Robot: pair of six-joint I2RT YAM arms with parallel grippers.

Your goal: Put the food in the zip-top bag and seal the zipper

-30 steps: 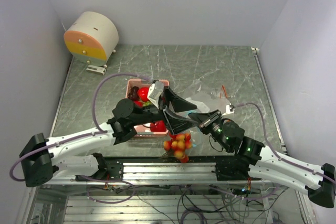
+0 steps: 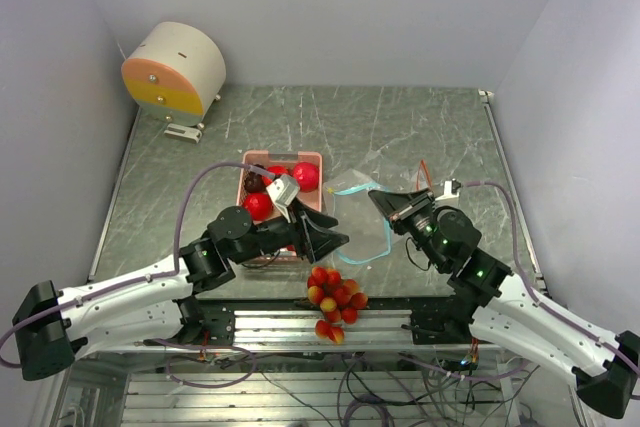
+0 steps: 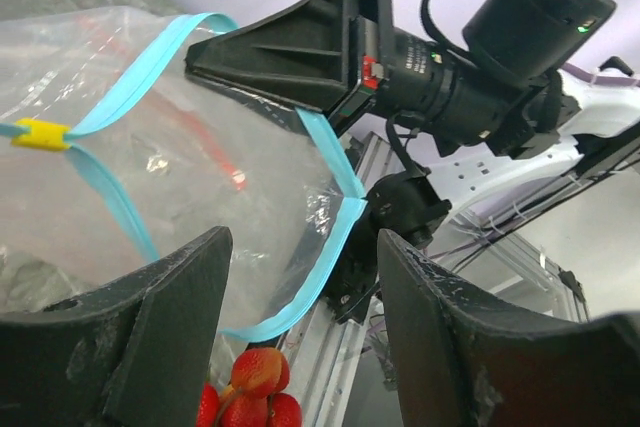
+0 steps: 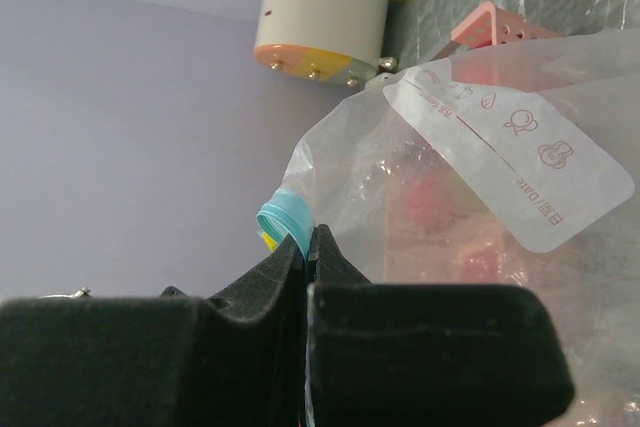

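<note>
The clear zip bag has blue zipper strips and a yellow slider; its mouth gapes in the left wrist view. My right gripper is shut on the bag's blue-edged rim, at its tip in the right wrist view. My left gripper stands open just left of the bag, nothing between its fingers. A bunch of red and yellow fruit lies at the front edge below the grippers, also visible in the left wrist view.
A pink basket holding red fruit sits behind my left arm. A cream container with coloured front stands at the back left. The back middle of the counter is clear; metal rails run along the front.
My right gripper has moved up and back with the bag's edge, spreading the bag. My left gripper has drawn back slightly from the right one, and its fingers are apart.
</note>
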